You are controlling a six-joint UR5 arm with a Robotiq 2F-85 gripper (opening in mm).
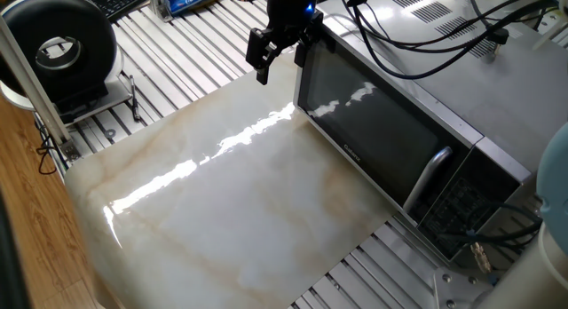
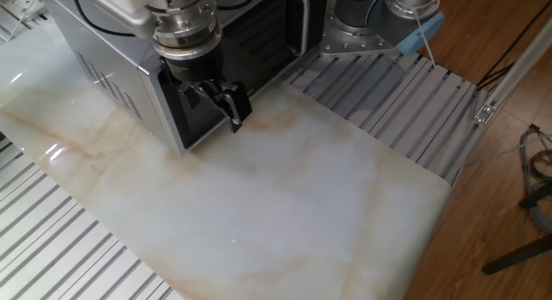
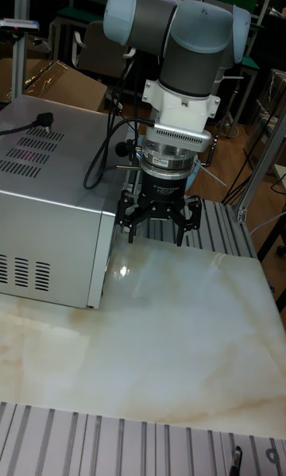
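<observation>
A silver microwave (image 1: 475, 131) stands on the marbled sheet, its dark glass door (image 1: 364, 114) shut and its bar handle (image 1: 428, 180) near the control panel. My gripper (image 3: 156, 234) hangs pointing down in front of the door, towards the end away from the handle. Its two black fingers are spread, with nothing between them. In exterior view 2 the gripper (image 2: 226, 110) overlaps the door's near part, and its fingers partly hide each other. Whether any finger touches the microwave cannot be made out.
The marbled sheet (image 1: 240, 194) in front of the microwave is bare. Slatted metal table (image 2: 379, 110) shows around it. Black cables (image 1: 426, 47) lie over the microwave's top. A round black device (image 1: 58, 47) stands at the table's far side in exterior view 1.
</observation>
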